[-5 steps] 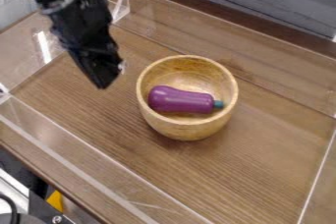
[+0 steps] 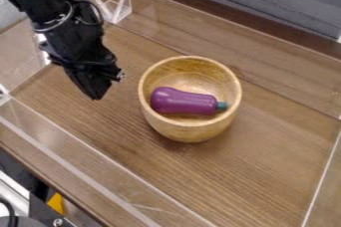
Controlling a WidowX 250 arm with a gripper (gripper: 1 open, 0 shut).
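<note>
The black gripper (image 2: 98, 88) hangs low over the wooden table at the left, pointing down, shut with nothing visible between its fingers. To its right stands a tan bowl (image 2: 188, 128) with a purple eggplant-like object (image 2: 182, 102) lying inside it, green tip to the right. The gripper is left of the bowl, apart from it.
The wooden table (image 2: 266, 171) is clear to the right and in front. A pale wall (image 2: 264, 2) borders the back. A clear plastic piece stands at the upper left, behind the arm, and cables lie at the lower left edge.
The arm is lower than a second ago, and a little further left, away from the bowl. The bowl and the purple object look unchanged.
</note>
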